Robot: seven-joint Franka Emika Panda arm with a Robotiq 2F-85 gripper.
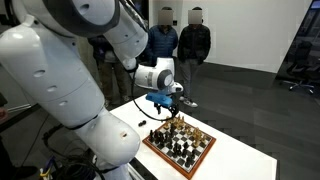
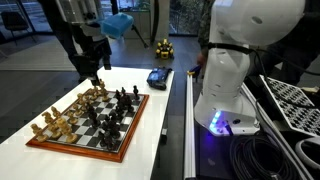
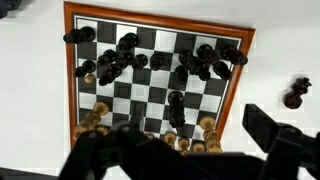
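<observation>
My gripper is open above a chessboard, its fingers [image 3: 262,128] spread wide with nothing held between them. In the wrist view a lone black chess piece [image 3: 176,108] stands on the board between the fingers, lower in depth. The wooden-edged chessboard [image 3: 160,18] carries black pieces [image 3: 125,60] along one side and tan pieces [image 3: 97,115] on the other, partly hidden by the gripper. From exterior view 2, the gripper [image 2: 92,78] hangs over the board's far part, near tan pieces [image 2: 58,126]; black pieces [image 2: 112,128] stand along the board's right side.
One black piece [image 3: 296,92] lies off the board on the white table. A dark boxy object [image 2: 158,77] sits on the table beyond the board. Bare white table [image 1: 240,158] spreads to the board's right in exterior view 1. People [image 1: 194,42] stand behind the table.
</observation>
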